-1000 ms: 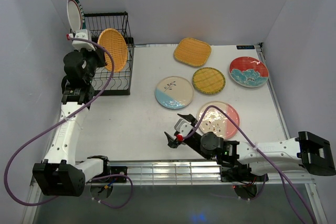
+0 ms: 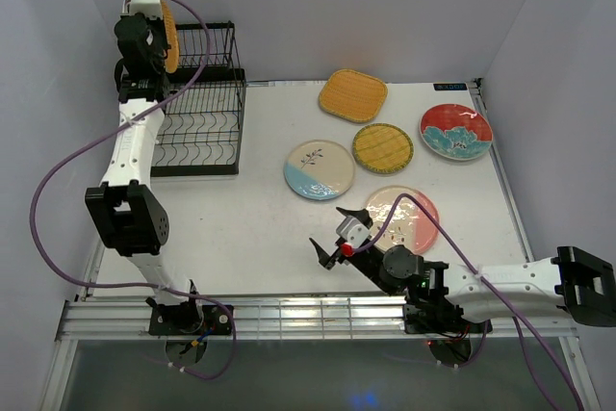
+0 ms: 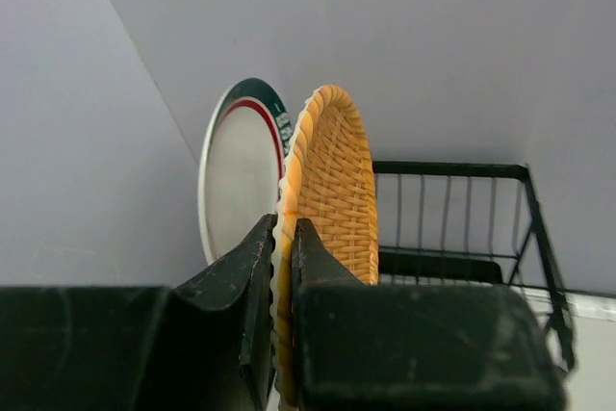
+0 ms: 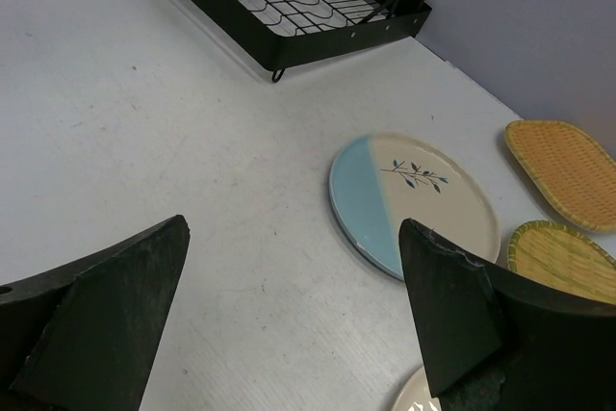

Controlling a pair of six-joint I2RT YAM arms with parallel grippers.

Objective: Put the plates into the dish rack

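My left gripper is shut on the rim of an orange woven plate [image 3: 332,190], held upright over the back left of the black dish rack [image 2: 202,132]. Just left of it in the left wrist view stands a white plate with green and red rim [image 3: 236,170]. My right gripper [image 2: 327,233] is open above the table at the near right. On the table lie a blue-and-cream plate [image 2: 318,170], a yellow woven plate [image 2: 382,147], an orange tray-like plate [image 2: 353,94], a red plate with teal pattern [image 2: 455,130] and a pink plate [image 2: 414,223].
Bare table [image 2: 250,238] lies in front of the rack and left of my right gripper. Grey walls close in at the back, left and right; the left arm is close to the left wall.
My left gripper has moved toward the back with the orange plate, which now stands more edge-on beside the white plate. The right gripper has shifted only slightly.
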